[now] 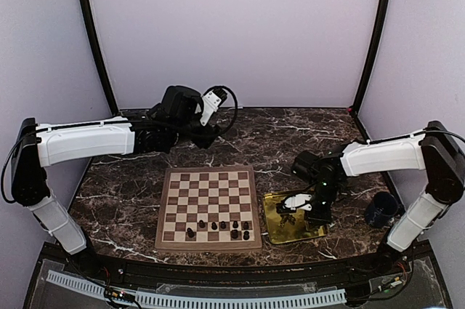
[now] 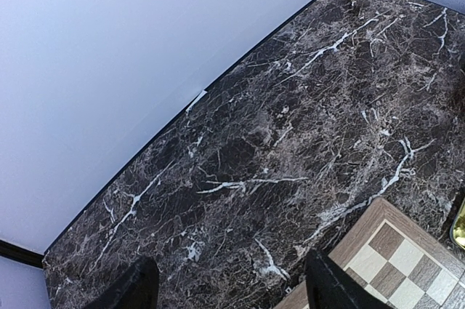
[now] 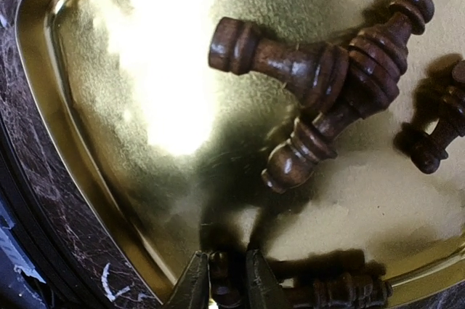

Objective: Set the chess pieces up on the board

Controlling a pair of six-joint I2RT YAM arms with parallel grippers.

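Note:
On the chessboard [image 1: 208, 193] several dark pieces stand along the near side, toward the right. A gold tray [image 1: 287, 235] lies just right of the board. In it, two dark brown pieces lie crossed; one is a chess piece [image 3: 290, 62] with its base against the other. My right gripper is low over the tray, its fingers part open on either side of a dark piece [image 3: 220, 269] near the tray's wall. Whether they touch it is hard to tell. High behind the board hangs my left gripper, open and empty.
Another brown piece [image 3: 443, 127] lies apart in the tray, and one more [image 3: 349, 291] lies along its wall beside the right gripper. A dark blue cup [image 1: 381, 209] stands at the far right. The marble table behind the board is clear.

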